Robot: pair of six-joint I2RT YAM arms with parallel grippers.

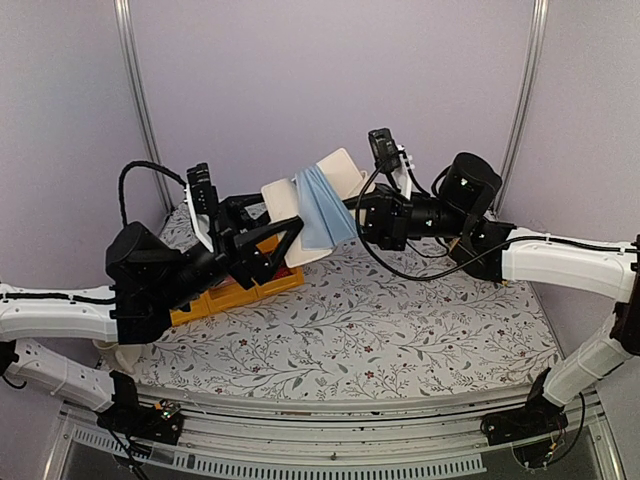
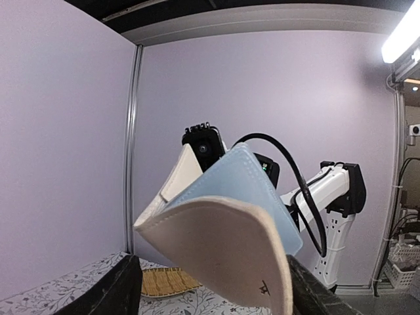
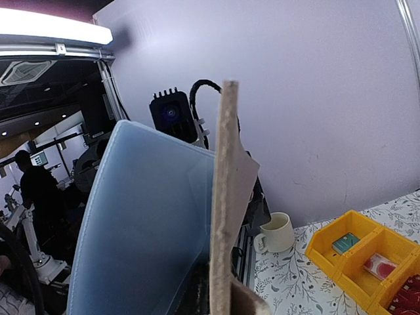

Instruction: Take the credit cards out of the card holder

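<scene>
In the air above the table hangs the card holder (image 1: pixel 325 205), with cream covers and pale blue plastic sleeves, its flaps fanned apart. My right gripper (image 1: pixel 358 207) is shut on the holder's right side. From the left, my left gripper (image 1: pixel 285 213) faces the holder with its fingers spread. The left wrist view shows a curved cream cover (image 2: pixel 216 246) between those parted fingers, without a grip on it. Blue sleeves (image 3: pixel 144 216) fill much of the right wrist view beside an edge-on cream cover (image 3: pixel 224 190). No credit card can be made out.
A yellow divided tray (image 3: pixel 338 266) with small items stands on the patterned table at the left, partly behind my left arm. Near it is a cream mug (image 3: pixel 277 233). A woven mat (image 2: pixel 167 282) lies at the right. The table's middle is clear.
</scene>
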